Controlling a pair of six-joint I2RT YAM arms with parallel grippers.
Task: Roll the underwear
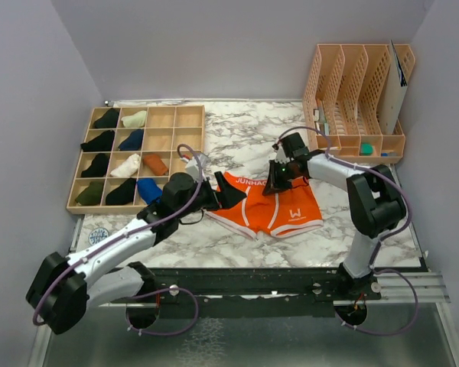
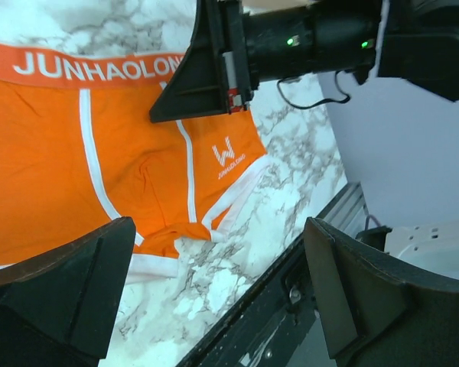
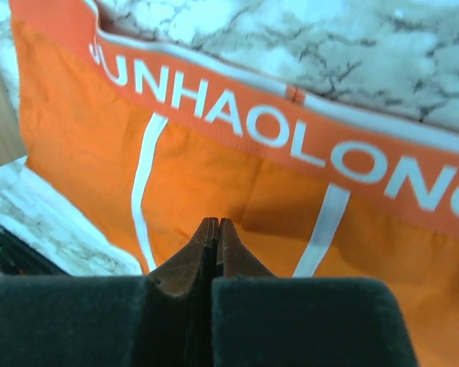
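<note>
Orange underwear (image 1: 262, 212) with white stripes and edging lies spread on the marble table, its lettered waistband (image 3: 283, 130) toward the back. In the top view my left gripper (image 1: 239, 191) is at the garment's left side, its fingers wide apart; the left wrist view shows nothing between its fingers. My right gripper (image 1: 269, 189) is over the upper middle, just in front of the waistband. Its fingertips meet in the right wrist view, with no cloth visible between them; whether they touch the fabric I cannot tell.
At the left stands a wooden divided box (image 1: 187, 141) with several rolled garments and some empty compartments. A slotted orange rack (image 1: 356, 88) stands at the back right. Marble is bare behind and in front of the underwear.
</note>
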